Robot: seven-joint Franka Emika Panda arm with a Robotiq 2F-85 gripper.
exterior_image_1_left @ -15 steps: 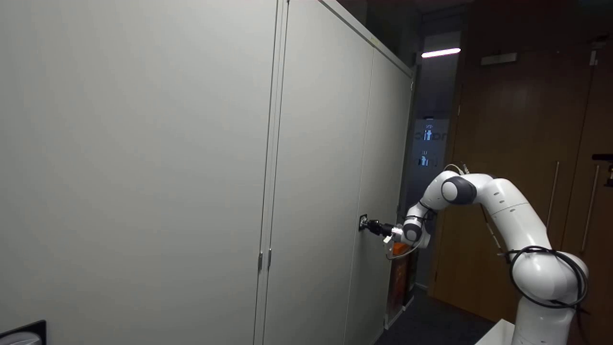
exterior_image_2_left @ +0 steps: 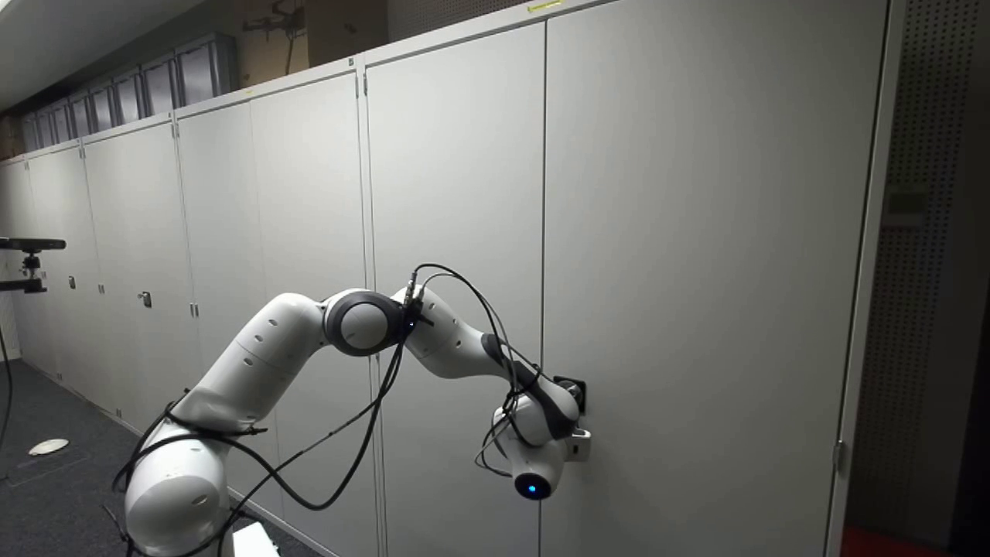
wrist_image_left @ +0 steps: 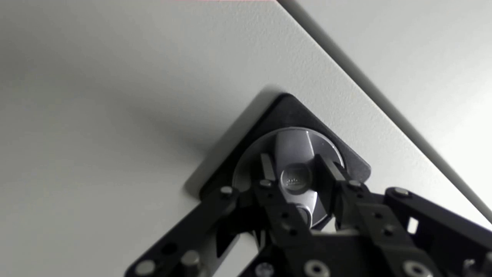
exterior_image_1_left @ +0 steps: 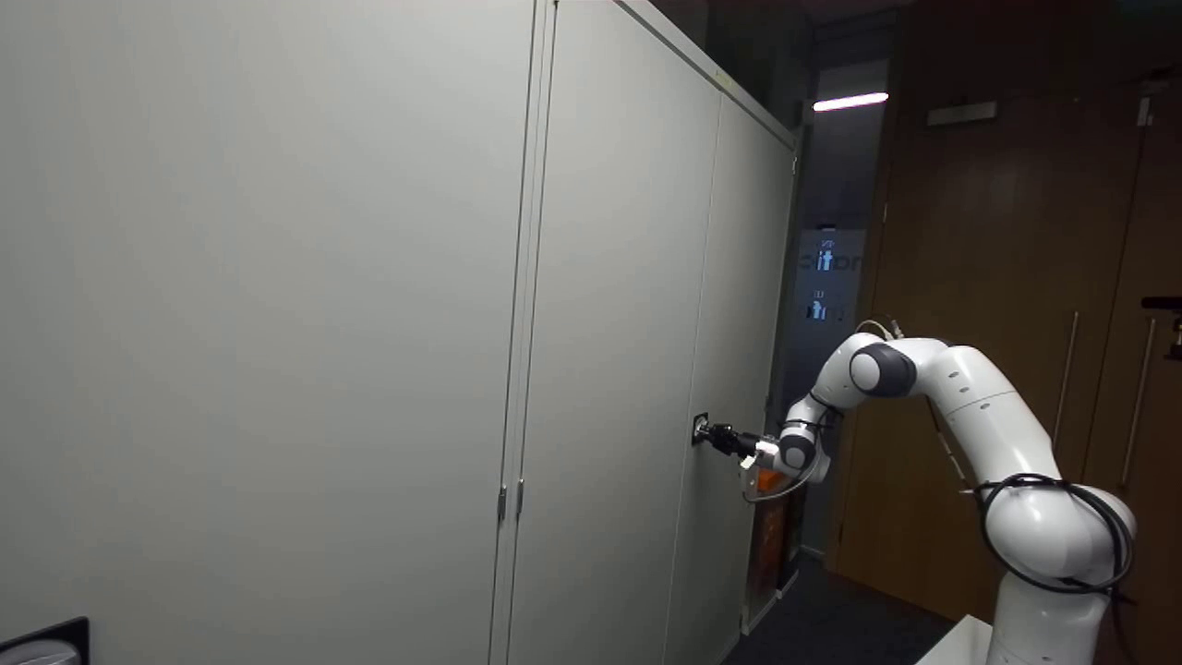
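Note:
In the wrist view a grey latch handle (wrist_image_left: 295, 147) with a round button sits in a round metal dish on a black square plate (wrist_image_left: 289, 110). My gripper is shut on this handle, with one finger (wrist_image_left: 266, 167) along its left side and the other along its right. The lower part of the latch is partly covered by the gripper. The cabinet door (exterior_image_1_left: 621, 332) carrying the latch stands closed, flush with its neighbour. From exterior view 2 the arm's wrist hides the fingers, and only part of the black plate (exterior_image_2_left: 582, 394) shows.
More closed cabinet doors (exterior_image_2_left: 223, 213) run along the wall to the left. Cables (exterior_image_2_left: 362, 455) hang loosely from the arm. A wooden door (exterior_image_1_left: 975, 277) stands behind the robot, and an orange object (exterior_image_1_left: 767, 481) shows beyond the wrist.

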